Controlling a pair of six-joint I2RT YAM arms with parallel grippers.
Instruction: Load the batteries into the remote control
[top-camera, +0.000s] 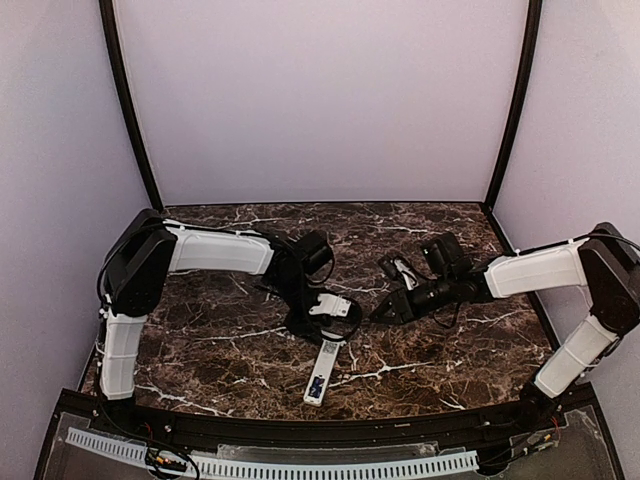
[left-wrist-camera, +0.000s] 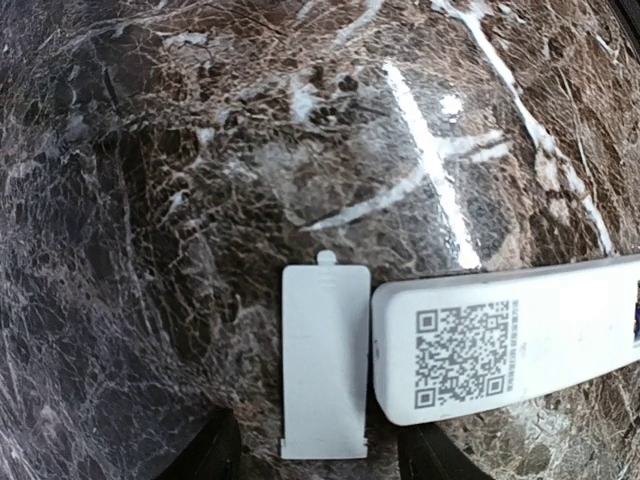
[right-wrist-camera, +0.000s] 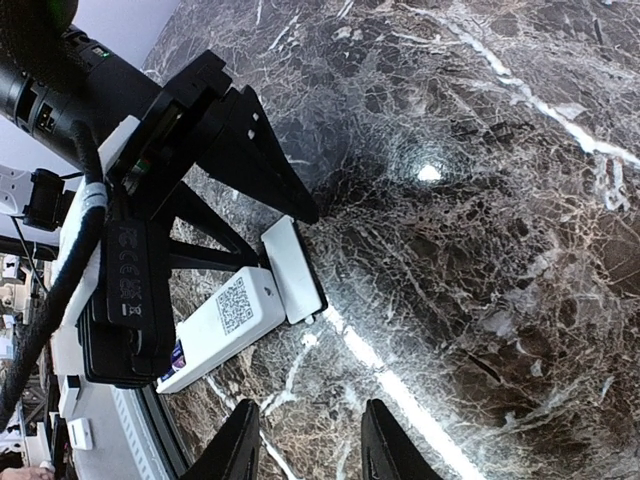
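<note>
A white remote (top-camera: 319, 375) lies near the table's front, its QR-coded end against a separate white battery cover, seen also in the right wrist view (right-wrist-camera: 291, 268). A blue item sits in the remote's far end. My left gripper is low over the cover, its open fingers on either side of the cover's end; whether they touch it I cannot tell. My right gripper stands open above bare marble to the right of the remote, nothing between its fingers.
The dark marble table (top-camera: 450, 370) is clear around the remote, especially at the back and front right. Pale walls enclose the back and sides, and a dark rail runs along the front edge.
</note>
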